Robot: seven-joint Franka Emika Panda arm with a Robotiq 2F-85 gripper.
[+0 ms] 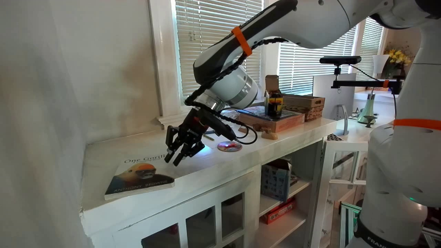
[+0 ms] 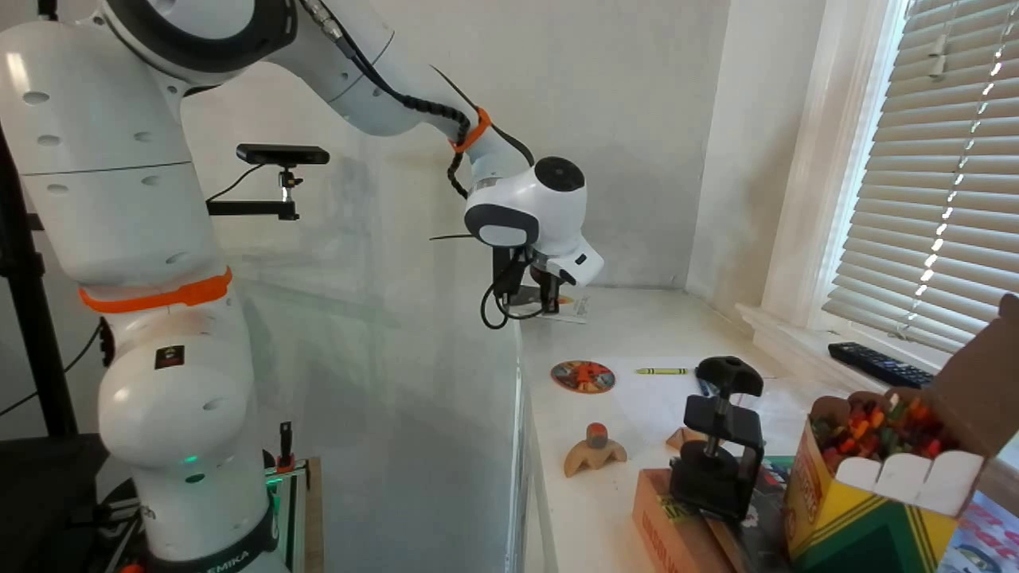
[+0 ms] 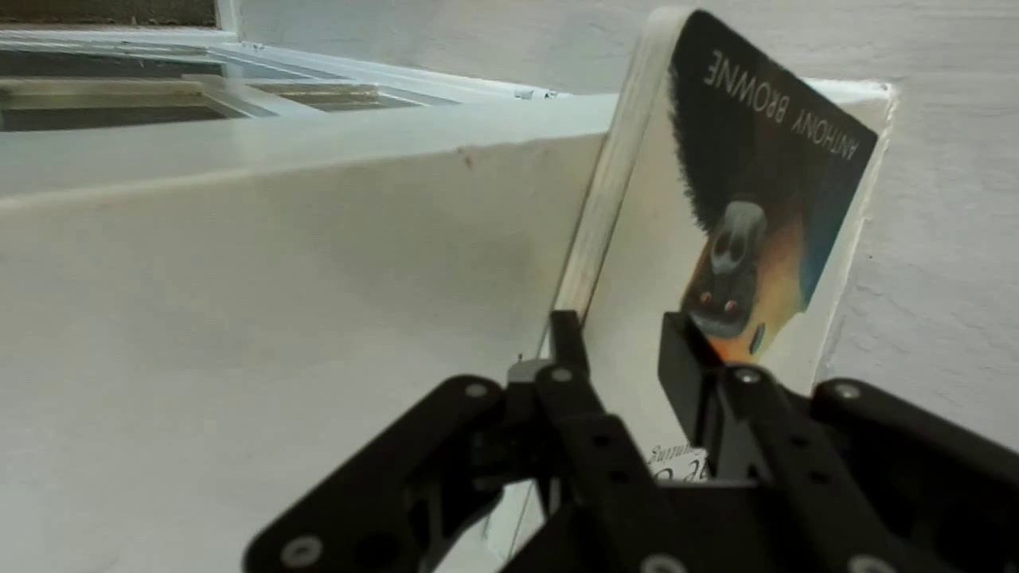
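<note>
A paperback book (image 1: 138, 177) titled "One Gorilla" lies cover up on the white countertop, close to its left end. My gripper (image 1: 172, 161) is tilted down at the book's right edge, its fingers apart. In the wrist view a finger (image 3: 568, 344) overlaps the book's long side edge, while the other stands in front of the cover (image 3: 638, 286). The gap of the gripper looks empty there. Whether either fingertip touches the book cannot be made out. From exterior view 2, the wrist mostly hides the fingers, with part of the book (image 2: 570, 307) beyond.
Behind the gripper are a round colourful disc (image 2: 583, 376), a crayon (image 2: 661, 371) and a wooden piece (image 2: 594, 450). A black clamp (image 2: 723, 430) and a yellow crayon box (image 2: 860, 516) stand nearer the right. Open countertop (image 2: 611, 329) lies between disc and book.
</note>
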